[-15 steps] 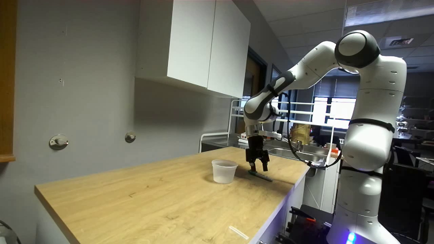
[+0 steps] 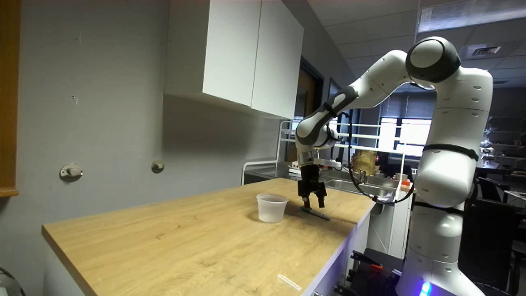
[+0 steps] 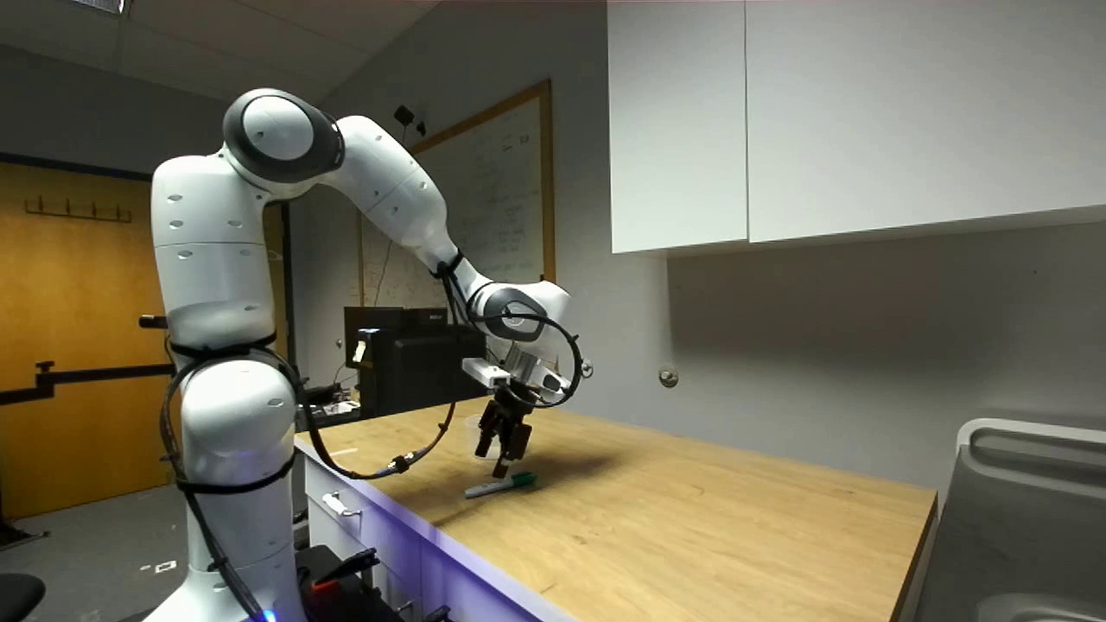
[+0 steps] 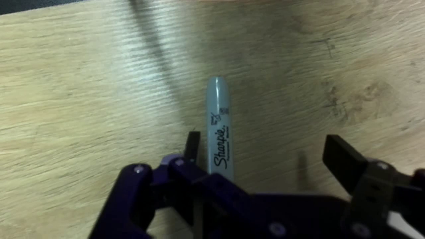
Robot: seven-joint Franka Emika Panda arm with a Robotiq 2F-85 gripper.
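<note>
A grey Sharpie marker (image 4: 218, 123) lies flat on the wooden counter; a green end (image 3: 524, 480) shows in exterior view 2. Just above it is my gripper (image 2: 313, 205), pointing down with its fingers apart and nothing held. From the wrist, the marker's shaft appears between the two fingers, much closer to the left fingertip (image 4: 193, 144) than to the right one (image 4: 343, 161). Its lower part is hidden behind the gripper there. A translucent plastic tub (image 2: 271, 209) stands upright on the counter beside the gripper, mostly hidden behind it in exterior view 2.
The wooden counter (image 2: 187, 237) is largely bare, with a small white strip (image 2: 289, 282) near its front edge. White cabinets (image 2: 251, 54) hang above the back. A sink (image 2: 355, 186) lies past the far end. A cable (image 3: 363, 475) loops from the arm.
</note>
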